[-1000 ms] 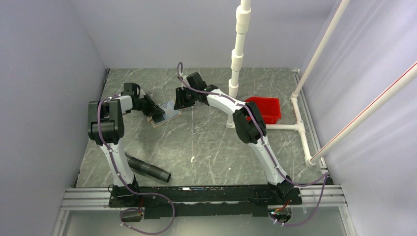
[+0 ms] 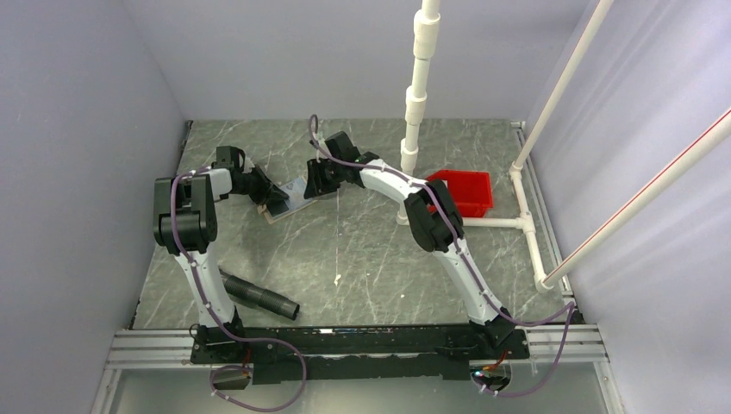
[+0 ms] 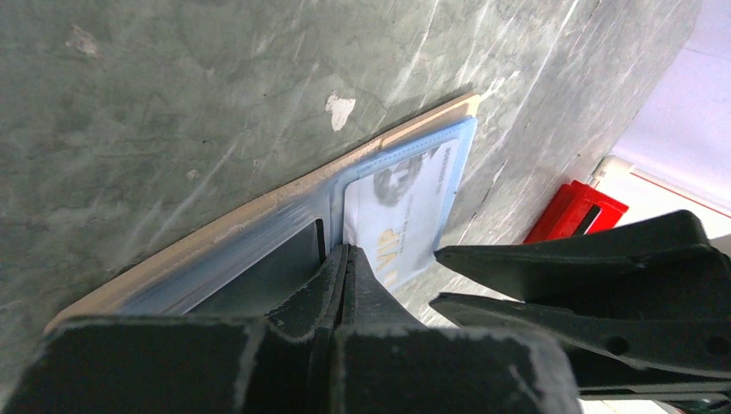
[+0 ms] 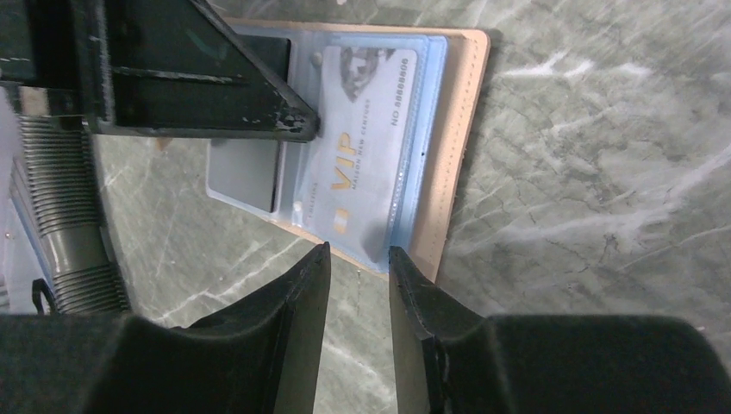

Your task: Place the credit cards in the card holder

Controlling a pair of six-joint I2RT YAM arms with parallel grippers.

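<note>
The card holder point(image 4: 452, 147), a tan board with clear blue sleeves, lies on the table between my grippers. A pale VIP card point(image 4: 362, 147) sits inside its clear blue sleeve at one end, with a dark panel point(image 4: 241, 172) beside it. My left gripper is shut, its tips down at the card's inner edge; nothing shows between them. My right gripper is open, its fingertips low at the card's end of the holder, one near the card's corner, with nothing held.
A red bin point(image 2: 461, 188) sits to the right among white pipes point(image 2: 526, 224). A black corrugated tube point(image 2: 263, 295) lies near the front left. The grey marble table point(image 2: 345, 259) is clear in the middle front.
My right gripper has shifted very slightly over the last second. The left arm and the holder look unchanged.
</note>
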